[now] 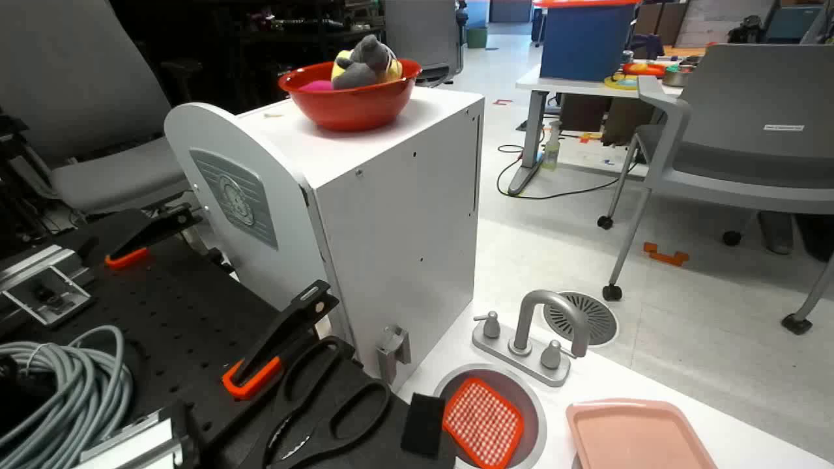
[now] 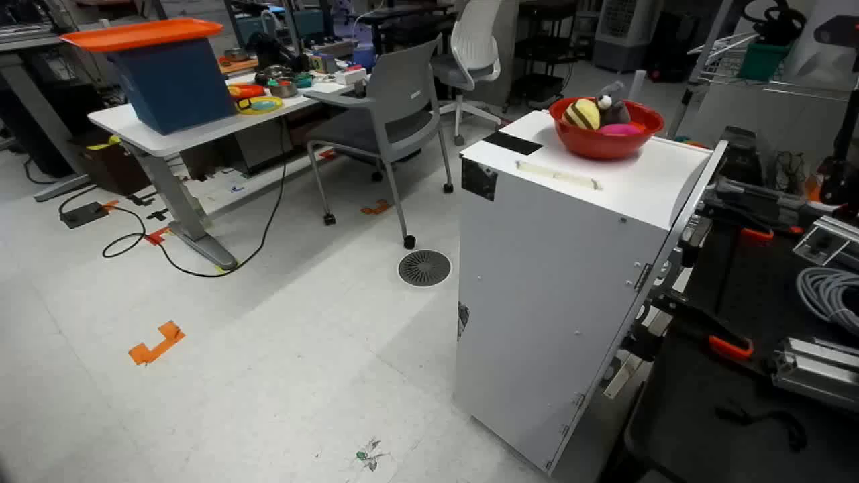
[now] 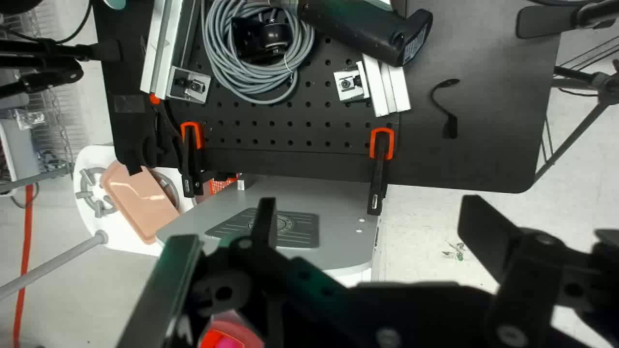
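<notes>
In the wrist view my gripper stands open with its two black fingers wide apart. Nothing shows between them; the grey panel and the black table lie beyond. Neither exterior view shows it. A red bowl (image 1: 352, 107) sits on top of the white toy kitchen unit (image 2: 547, 298), holding a grey and yellow plush toy (image 1: 367, 64) and something pink. Only part of this bowl (image 3: 249, 335) shows behind the gripper in the wrist view. Beside the unit, a red checked piece (image 1: 483, 422) lies in the toy sink (image 1: 533, 402), with a pink tray (image 1: 641, 438) near the faucet (image 1: 547, 312).
Orange-tipped clamps (image 3: 380, 168) grip the black table's edge by the unit. The table (image 3: 481, 156) carries a coiled grey cable (image 3: 249, 93) and metal profiles (image 3: 389, 87). Chairs and a desk with a blue bin (image 2: 173, 84) stand on the floor farther off.
</notes>
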